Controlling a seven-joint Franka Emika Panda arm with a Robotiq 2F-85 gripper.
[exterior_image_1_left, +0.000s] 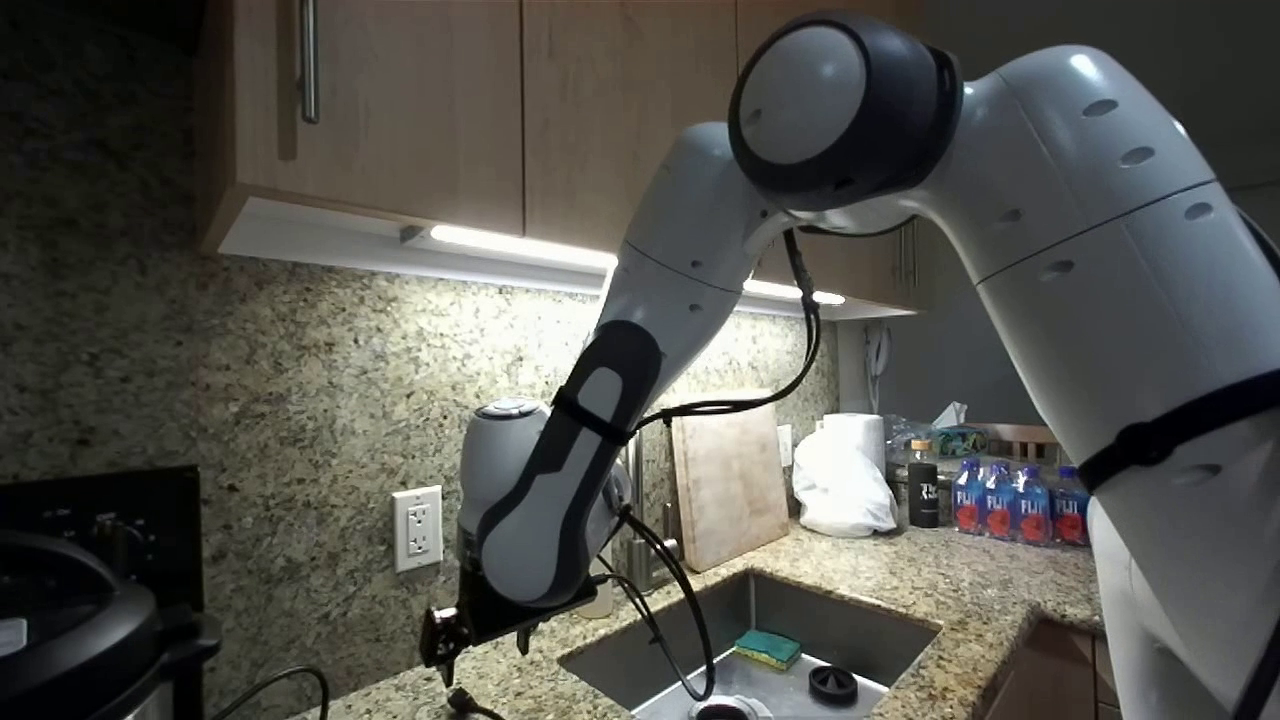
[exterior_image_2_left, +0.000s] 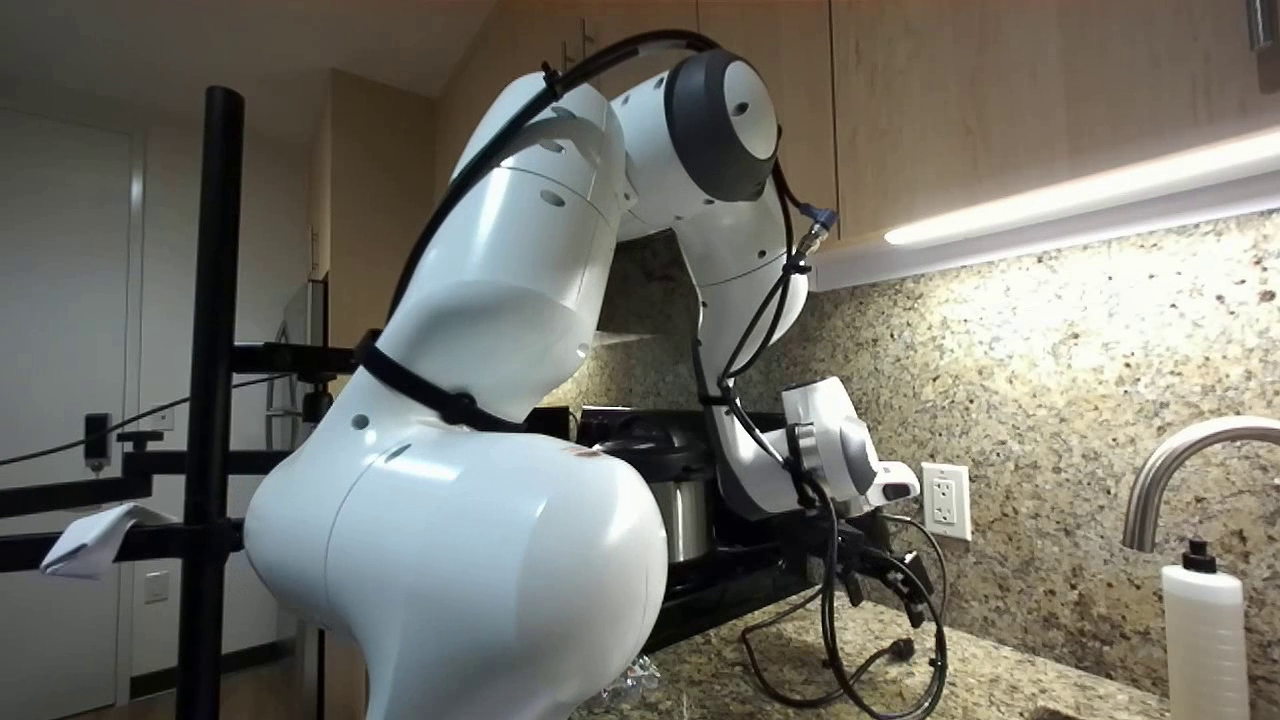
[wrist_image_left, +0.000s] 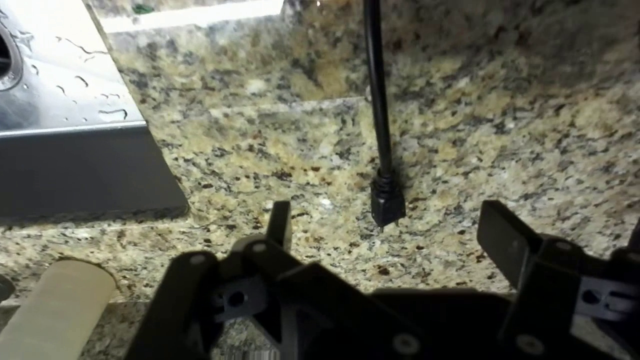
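Note:
A black power plug (wrist_image_left: 387, 204) at the end of a black cord (wrist_image_left: 376, 90) lies on the speckled granite counter in the wrist view, its prongs pointing toward my gripper. My gripper is open, its two dark fingers wide apart with the plug seen in the span between them. In exterior view 1 the gripper (exterior_image_1_left: 485, 654) hangs above the counter, and the plug (exterior_image_1_left: 461, 701) is just below it at the picture's bottom. A white wall outlet (exterior_image_1_left: 417, 528) is on the backsplash behind the arm; exterior view 2 also shows this outlet (exterior_image_2_left: 947, 500).
The sink (exterior_image_1_left: 768, 594) holds a green-yellow sponge (exterior_image_1_left: 768, 649) and a black stopper (exterior_image_1_left: 833, 685). A dark cooker (exterior_image_1_left: 72, 630) stands at the left. The faucet (exterior_image_2_left: 1158, 480) and a soap bottle (exterior_image_2_left: 1206, 642) are near the backsplash. Loose arm cables hang beside the gripper.

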